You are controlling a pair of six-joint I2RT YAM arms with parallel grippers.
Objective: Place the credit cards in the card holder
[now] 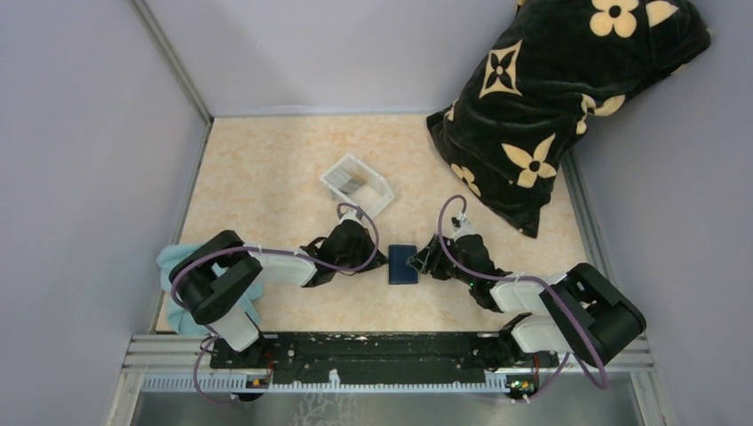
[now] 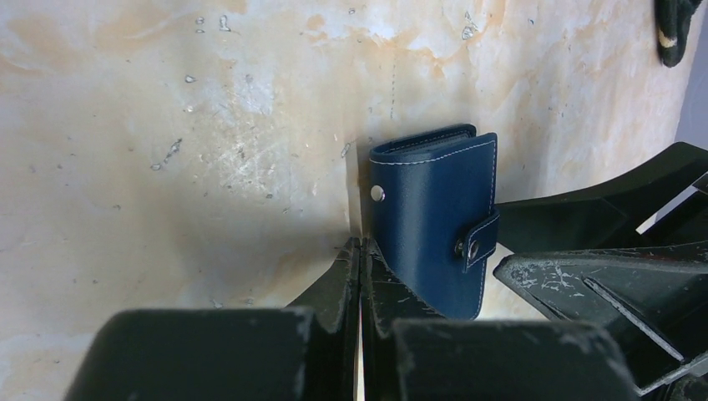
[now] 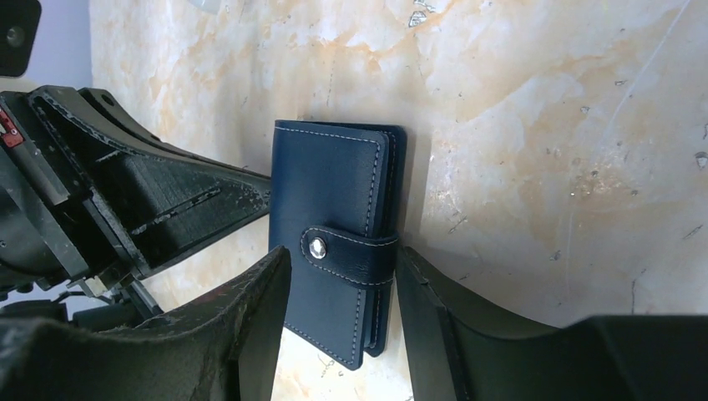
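A closed navy card holder [image 1: 402, 266] lies flat on the table between my two grippers, its strap snapped and facing right. My left gripper is shut, its tips against the holder's left edge and nothing visible between them. On the strap side, my right gripper stands open. In the right wrist view, one of its fingers [image 3: 265, 309] is over the holder's face and the other [image 3: 426, 301] is beside the strap edge. Pale cards, apparently the credit cards [image 1: 343, 181], are in a white tray [image 1: 383, 208] behind the left gripper; their details are too small to make out.
A black patterned cushion [image 1: 524, 133] fills the back right corner. A light blue cloth [image 1: 182, 302] lies under the left arm at the table's left edge. Bare table shows at the back left and in front of the holder.
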